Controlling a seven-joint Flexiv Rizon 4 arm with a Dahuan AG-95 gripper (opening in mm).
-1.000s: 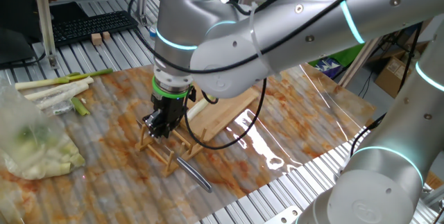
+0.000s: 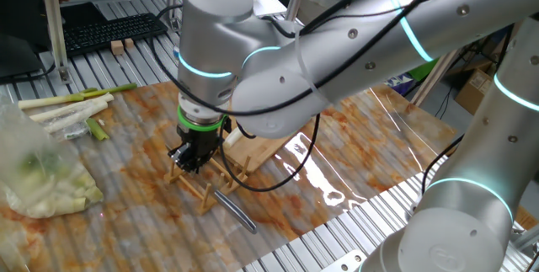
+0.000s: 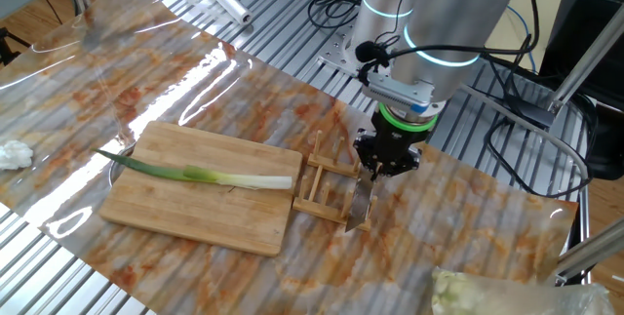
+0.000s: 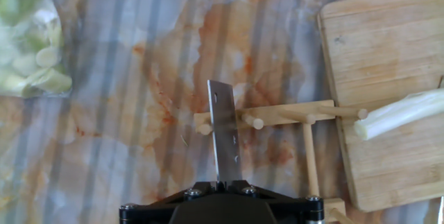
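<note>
A knife rests on a small wooden rack [image 3: 324, 172]. Its pale metal blade [image 4: 223, 130] runs up from between my fingers in the wrist view, and hangs below the gripper as a narrow blade [image 3: 359, 204] in exterior view 2. What looks like the knife's metal handle [image 2: 236, 211] sticks out of the rack toward the robot base. My gripper is down over the rack, lined up with the knife. The inner faces of its fingers are hidden, so I cannot tell whether they press on the knife.
Beside the rack, a wooden cutting board [image 3: 175, 211] bears a leek [image 3: 249, 180]. A bag of cut vegetables [image 2: 46, 175] and loose leek stalks [image 2: 72, 114] lie on the table's other side. The marbled sheet [image 2: 126, 230] is bare in front of the rack.
The arm has come down and slightly left in exterior view 1, its wrist changing tilt a little. The rack and metal handle have stayed still.
</note>
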